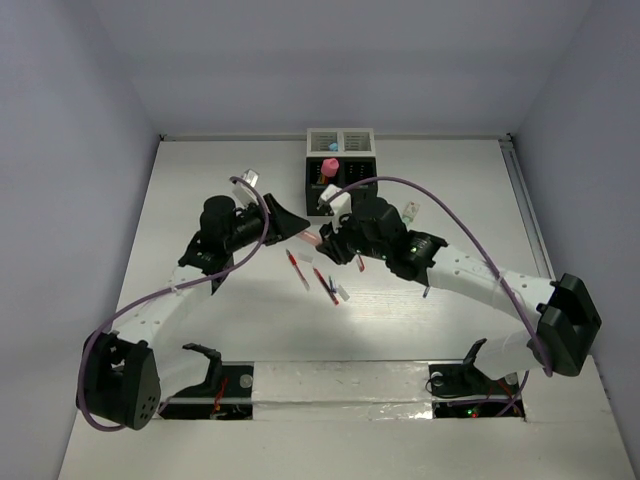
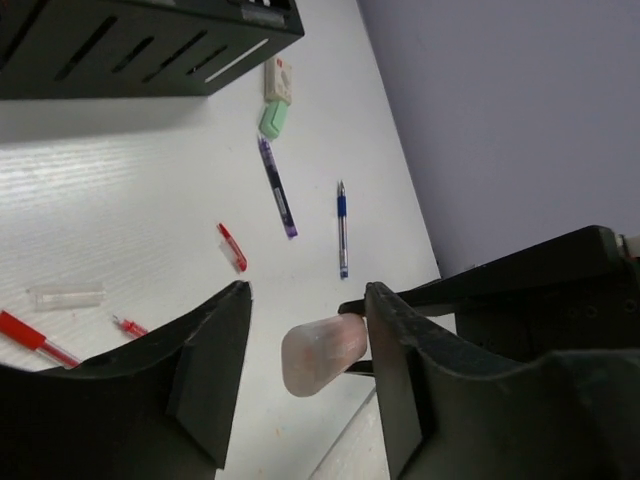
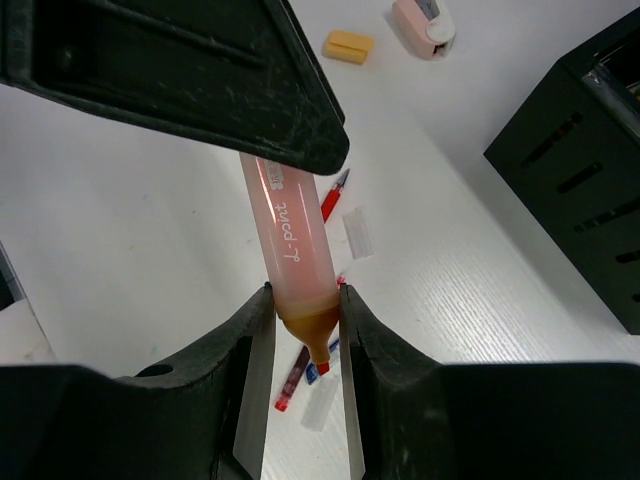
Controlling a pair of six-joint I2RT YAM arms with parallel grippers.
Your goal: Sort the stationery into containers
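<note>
My right gripper is shut on a pink highlighter, gripping it near its orange tip above the table centre. My left gripper faces it with fingers part open around the highlighter's far end, which shows between or just beyond the fingers. Below lie red pens, a purple pen, a blue pen and small clear pieces. The black organizer stands behind, holding a few items.
A pink stapler, yellow eraser and green eraser lie around the organizer. The front of the table is clear.
</note>
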